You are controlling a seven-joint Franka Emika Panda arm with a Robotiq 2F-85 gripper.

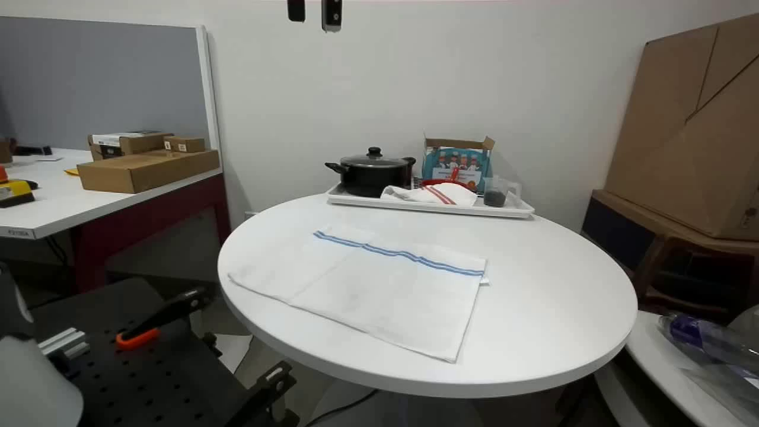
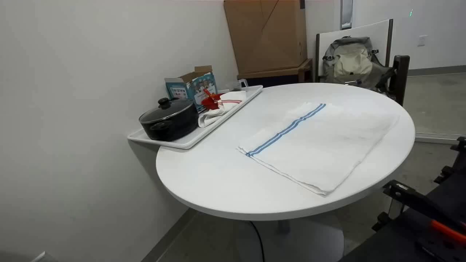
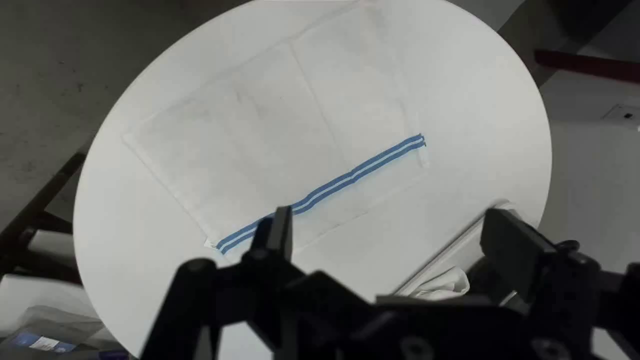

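Spread nearly flat on the round white table is a white towel, folded in layers, with a double blue stripe along the side toward the tray. The same towel shows a creased, slightly uneven layer edge in exterior view 2. High above the table hangs my gripper, only its fingertips showing at the top of exterior view 1. Seen from the wrist, the gripper has its fingers wide apart with nothing between them. The towel lies well below, untouched.
At the wall side of the table a white tray holds a lidded black pot, a red-striped cloth, a blue box and a clear cup. Bare tabletop surrounds the towel. A tall cardboard box stands at the right.
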